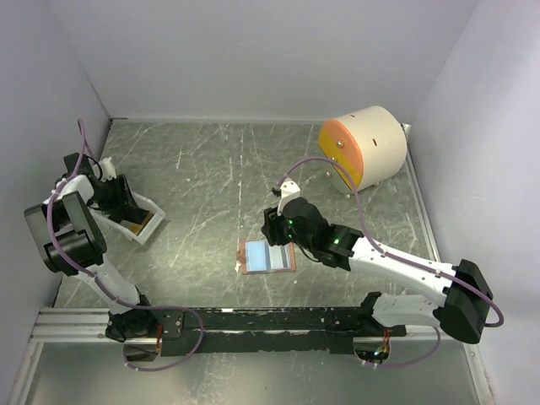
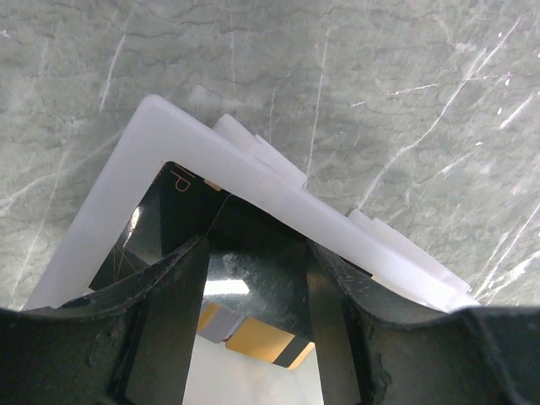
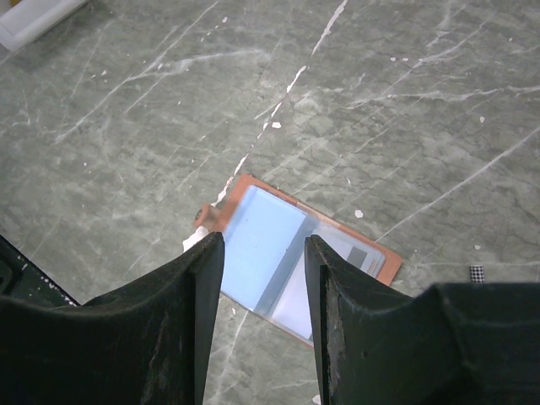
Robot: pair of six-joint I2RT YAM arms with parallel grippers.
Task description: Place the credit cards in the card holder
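Several credit cards, among them a black card (image 2: 253, 261) and a gold-and-grey card (image 2: 261, 339), lie in a white tray (image 2: 126, 181) at the far left of the table. My left gripper is open low over the tray, its fingers on either side of part of the black card; whether they touch it I cannot tell. The card holder (image 3: 261, 239) lies open and flat near the front middle, brown-edged with a pale blue panel and a clear pocket side. Above it, my right gripper hangs open and empty.
A white barrel with an orange face (image 1: 363, 148) stands at the back right. Between the tray and the card holder, the grey marbled table (image 1: 198, 194) is bare. Walls close in on the left, back and right.
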